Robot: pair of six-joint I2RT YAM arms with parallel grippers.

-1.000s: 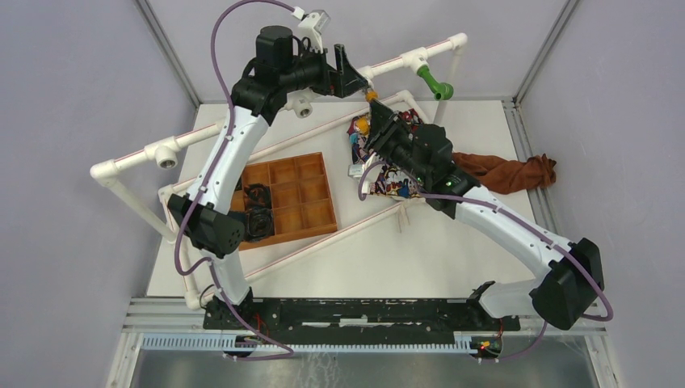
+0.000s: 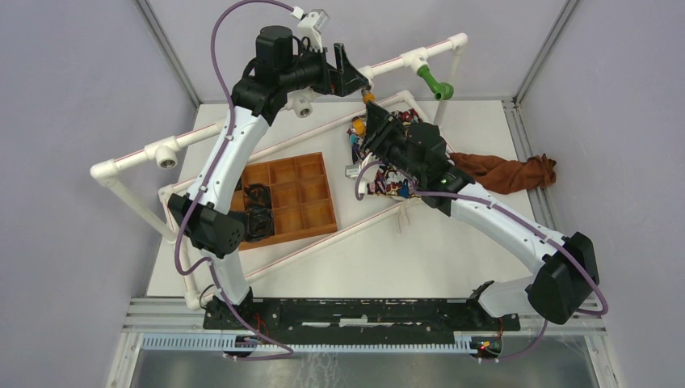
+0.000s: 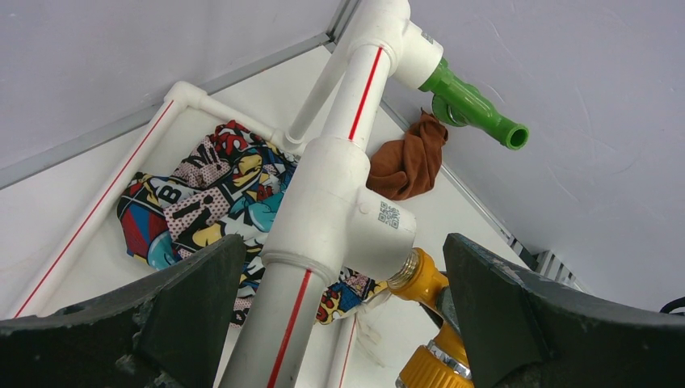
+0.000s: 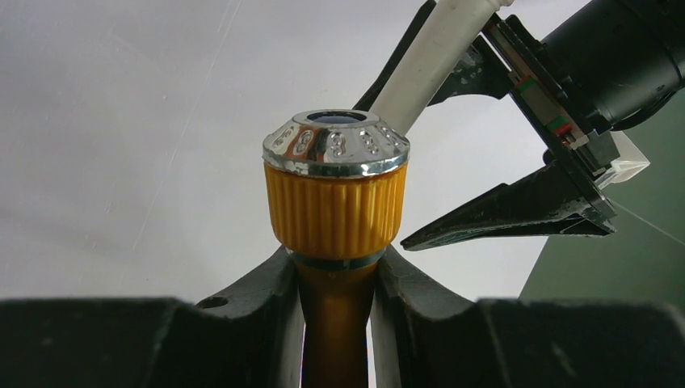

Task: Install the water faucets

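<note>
An orange faucet is in my right gripper (image 2: 371, 121), which is shut on it; its knurled collar with chrome cap (image 4: 335, 202) rises above the fingers in the right wrist view. In the left wrist view its threaded end meets the mouth of a white tee (image 3: 380, 234) on the upper pipe; I cannot tell how far it is inserted. My left gripper is open around the pipe beside that tee, its fingers apart from one another. A green faucet (image 2: 432, 81) is fitted in the tee farther right.
Empty white tees (image 2: 166, 158) sit along the pipe to the left. A wooden compartment box (image 2: 311, 214), patterned cloth (image 2: 392, 182) and brown cloth (image 2: 505, 174) lie below within and beside the lower pipe frame.
My right arm has shifted slightly left over the last second with the orange faucet in its gripper. My left arm has not visibly moved.
</note>
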